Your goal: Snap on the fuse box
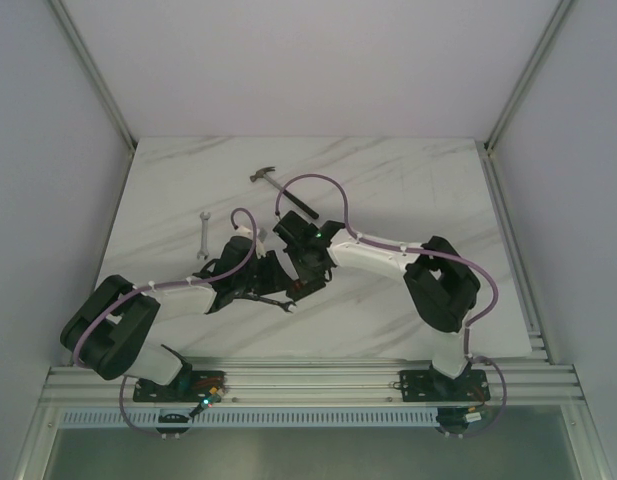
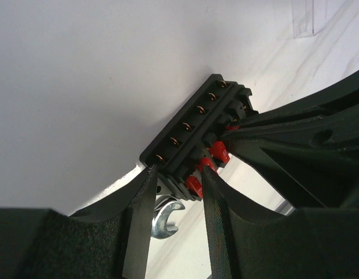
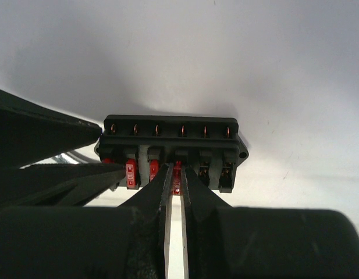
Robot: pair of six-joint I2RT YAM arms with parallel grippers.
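Note:
The black fuse box (image 1: pixel 306 289) lies on the marble surface, a row of metal contacts along one side and red fuses (image 3: pixel 131 173) along the other. My right gripper is over a red fuse near the middle, its fingertips close together; whether it grips the fuse is unclear. My left gripper is at the box's end, its two fingertips a little apart. In the left wrist view the right gripper's body hides part of the fuse row.
An open-end wrench (image 2: pixel 164 224) lies beside the box. A hammer (image 1: pixel 283 192) lies behind the arms, and another wrench (image 1: pixel 204 235) at the left. The table's right part is clear.

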